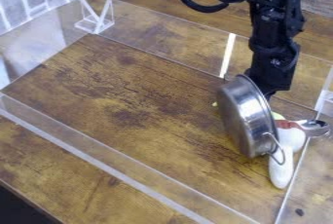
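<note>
A steel pot [248, 116] is tilted on its side at the right of the wooden table, with my gripper [260, 90] shut on it at its upper edge; the fingertips are mostly hidden. Right of the pot lie a white object [282, 169], long with a rounded end, and a metal spoon [314, 128]. A pale green item peeks out behind the pot, largely covered by it.
Clear low walls [117, 158] border the wooden work area [117, 92]. A clear stand [95, 16] is at the back left. The middle and left of the area are clear.
</note>
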